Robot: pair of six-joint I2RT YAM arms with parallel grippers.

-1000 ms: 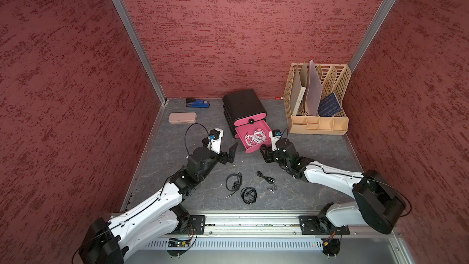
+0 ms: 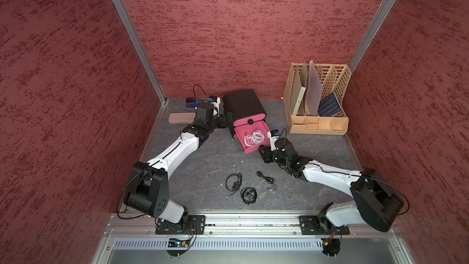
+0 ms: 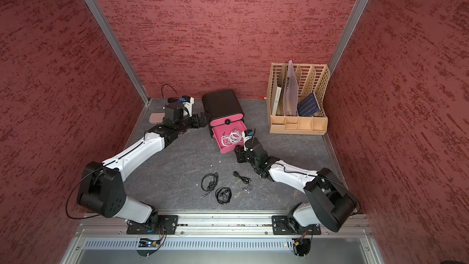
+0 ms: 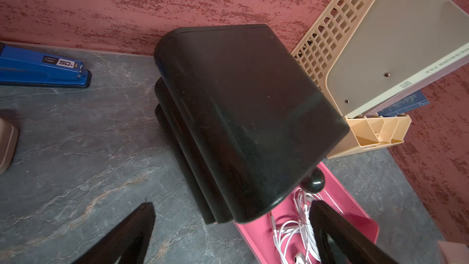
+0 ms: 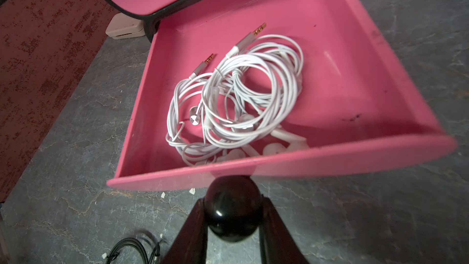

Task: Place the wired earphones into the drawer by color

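Observation:
The black drawer box (image 4: 254, 112) stands at the back with one pink drawer (image 5: 371, 83) pulled out. White earphones (image 5: 254, 93) lie coiled in that drawer. Its round black knob (image 5: 233, 206) sits between the fingers of my right gripper, shut on it. My left gripper is open beside the box's left side, empty. On the front of the table lie several black earphones: one coil at left (image 2: 234, 181), a second coil (image 2: 248, 195) at the front, and another (image 2: 266, 178) to the right.
A wooden file rack (image 2: 320, 125) with folders stands at back right. A blue stapler (image 4: 44, 66) and a pink case (image 2: 182, 117) lie at back left. Bare tabletop (image 2: 195, 176) shows left of the black earphones.
My left arm has reached from the table's front toward the back, bringing its gripper up along the box's left side. The right gripper and the open drawer have hardly moved.

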